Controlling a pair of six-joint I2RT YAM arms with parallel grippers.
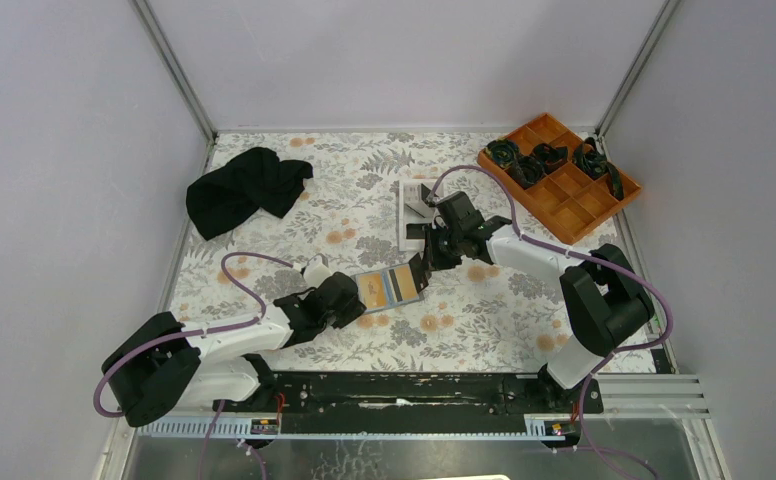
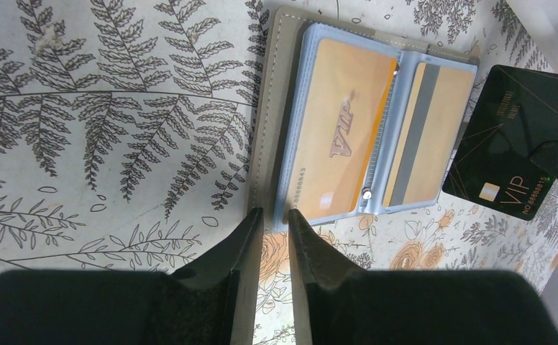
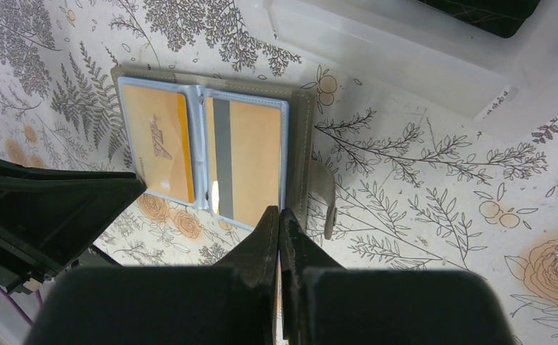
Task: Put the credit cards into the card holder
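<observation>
The card holder lies open on the table, with orange-tan cards showing in its clear blue-edged sleeves. My left gripper is at its lower left corner in the left wrist view, shut on the holder's edge. A black VIP card stands just off the holder's right side, with my right gripper shut on it. In the right wrist view those fingers are together at the holder's right edge; the card, seen edge-on, barely shows there.
Behind the holder stands a white tray with black cards in it. A wooden compartment box with dark coiled items is at the back right, and a black cloth lies at the back left. The table's front middle is clear.
</observation>
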